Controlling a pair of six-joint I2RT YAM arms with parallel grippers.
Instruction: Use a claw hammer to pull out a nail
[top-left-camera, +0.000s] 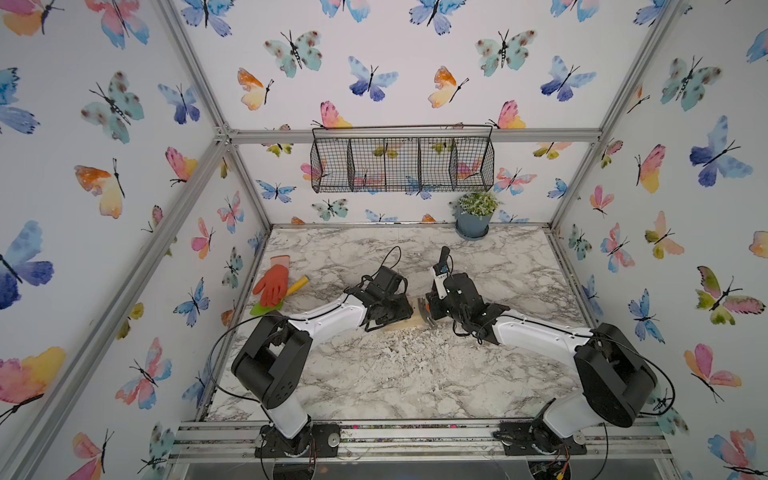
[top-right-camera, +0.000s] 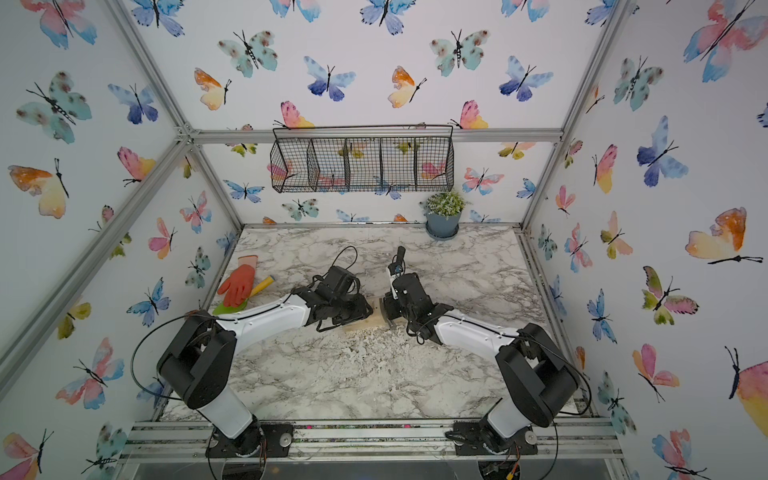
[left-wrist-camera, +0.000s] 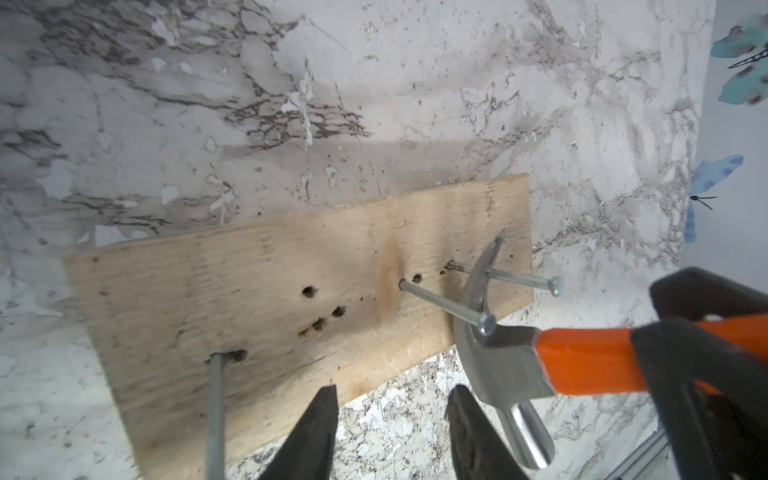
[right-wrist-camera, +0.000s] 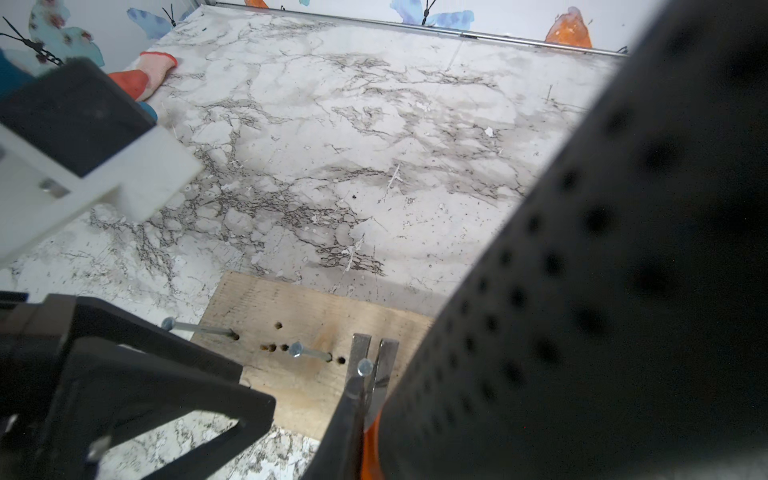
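Observation:
A light wooden board (left-wrist-camera: 264, 280) lies on the table with several holes and 3 nails in it. The claw hammer (left-wrist-camera: 504, 360) is tilted over the board's right end, its orange neck between the fingers of my right gripper (top-left-camera: 434, 305), which is shut on it. In the right wrist view the claw's prongs (right-wrist-camera: 382, 364) lie either side of the right nail (right-wrist-camera: 365, 368); whether they touch it I cannot tell. The middle nail (left-wrist-camera: 448, 304) and left nail (left-wrist-camera: 216, 416) lean from the wood. Over the board, my left gripper stands open and empty.
Red gloves (top-left-camera: 273, 281) and a yellow-handled tool (top-left-camera: 297, 285) lie at the table's left. A potted plant (top-left-camera: 473, 216) stands at the back, below the right end of a wire basket (top-left-camera: 402, 164) on the wall. Pale flakes litter the marble surface in front of the board.

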